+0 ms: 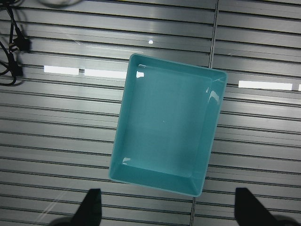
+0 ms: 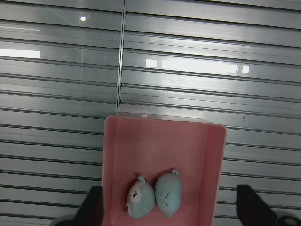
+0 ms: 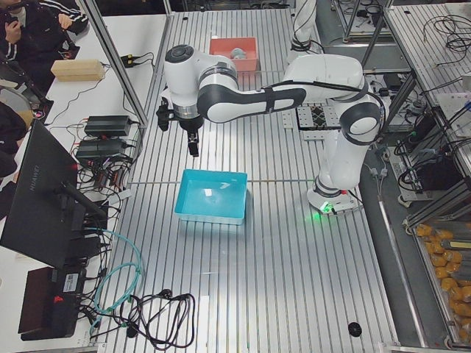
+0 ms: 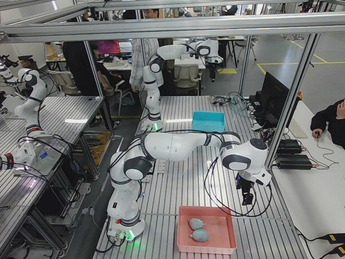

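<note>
Two small pale blue-grey plush toys, one with a penguin face (image 2: 140, 200), the other plainer (image 2: 168, 193), lie side by side in a pink bin (image 2: 124, 141). My right gripper hangs open above that bin, nothing between its fingers. A teal bin (image 1: 123, 120) stands empty on the slatted metal table, with my left gripper open above it, also holding nothing.
Coiled black cables (image 3: 169, 323) and a light blue cable (image 3: 121, 294) lie at the table's edge near the teal bin. A monitor (image 3: 44, 198) and power units (image 3: 107, 126) stand on the side desk. Much of the slatted table is clear.
</note>
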